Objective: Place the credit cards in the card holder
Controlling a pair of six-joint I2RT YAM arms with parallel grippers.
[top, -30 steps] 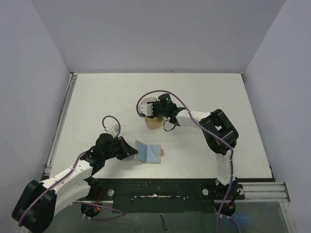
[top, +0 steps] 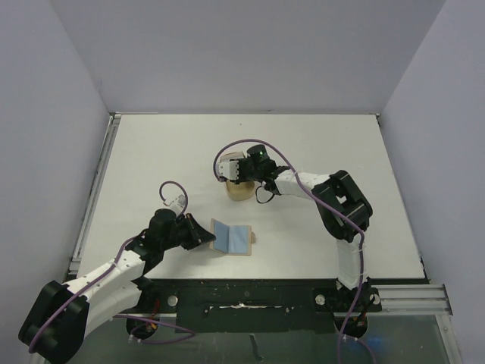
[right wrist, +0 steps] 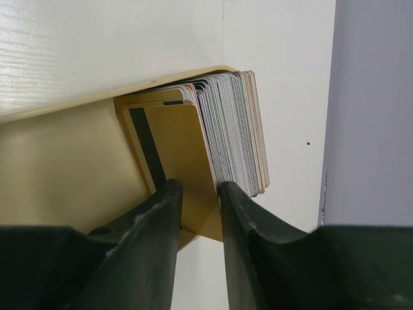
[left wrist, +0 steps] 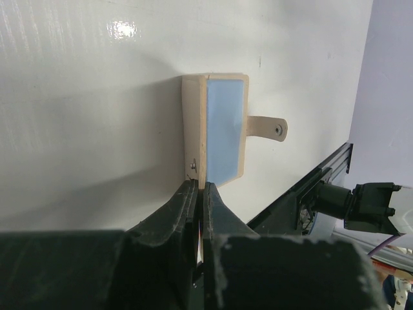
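The card holder [top: 239, 240], tan outside with pale blue inner faces, stands opened near the table's front edge. My left gripper is shut on the edge of its raised cover; the blue inner face [left wrist: 225, 126] shows beside it. In the right wrist view, a tightly packed row of cards [right wrist: 235, 123] leans in a tan box [right wrist: 55, 161]. At its front a gold card [right wrist: 177, 139] with a dark stripe is tilted off the others. My right gripper is part open, its fingertips either side of that card's lower portion; firm contact does not show.
A tan strap with a snap [left wrist: 268, 127] sticks out from the holder's side. Bare white table [top: 326, 144] lies at the back right and between the box and the holder. Grey walls rise round the table.
The right gripper has shifted very slightly at the card box. The left arm and the card holder have stayed where they were.
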